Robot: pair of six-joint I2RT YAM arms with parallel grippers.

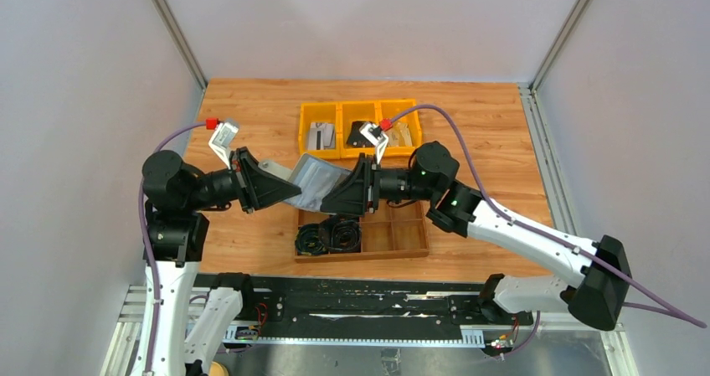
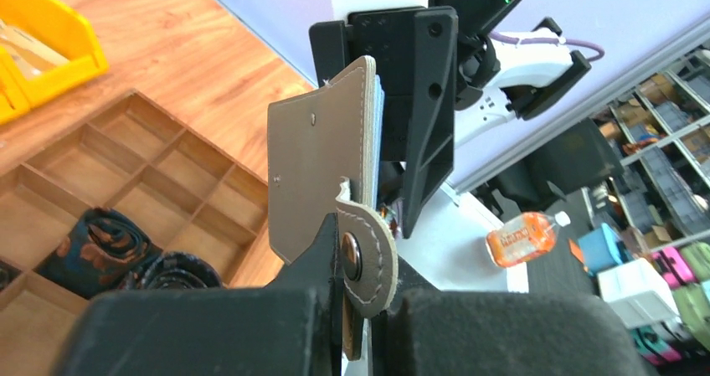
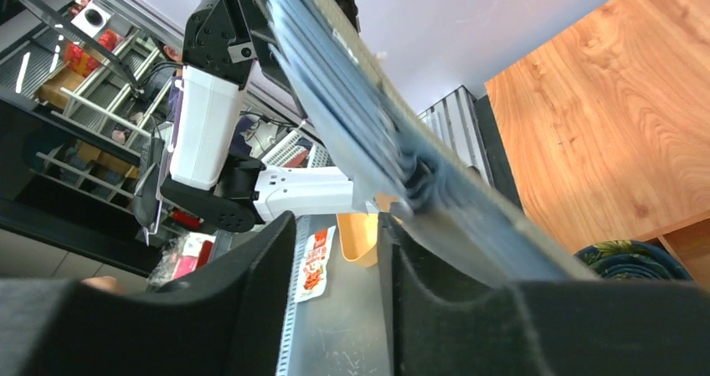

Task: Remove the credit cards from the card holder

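Observation:
Between the two arms is the card holder, a taupe leather cover (image 2: pixel 311 162) with a snap strap (image 2: pixel 373 254) and clear bluish sleeves (image 3: pixel 343 91) inside. My left gripper (image 1: pixel 295 193) is shut on the strap end of it, above the table. In the top view the sleeves (image 1: pixel 313 179) fan out between both grippers. My right gripper is part open at the sleeves' right side; a clear gap shows between its fingertips, with no card visible in it. Whether a fingertip touches the sleeves cannot be told. Cards inside the sleeves are hard to make out.
Underneath is a wooden divided box (image 1: pixel 360 257) with coiled dark belts (image 1: pixel 342 235) in its left part. Behind it, a yellow tray (image 1: pixel 358 106) has grey cards (image 1: pixel 321 136) in its left compartment. Bare table lies on both sides.

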